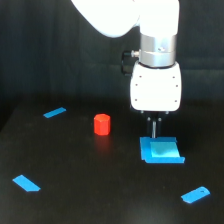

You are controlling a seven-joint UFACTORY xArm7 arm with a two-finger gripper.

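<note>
A red block stands on the dark table, left of centre. To its right lies a blue square with a lighter blue patch inside it. My gripper points down at the back edge of this square, well to the right of the red block and apart from it. Its fingers are thin and small here, so whether they are open or shut cannot be made out. No object shows clearly between them.
Strips of blue tape mark the table: one at the back left, one at the front left, one at the front right. Bare dark table fills the middle and front. A dark backdrop stands behind.
</note>
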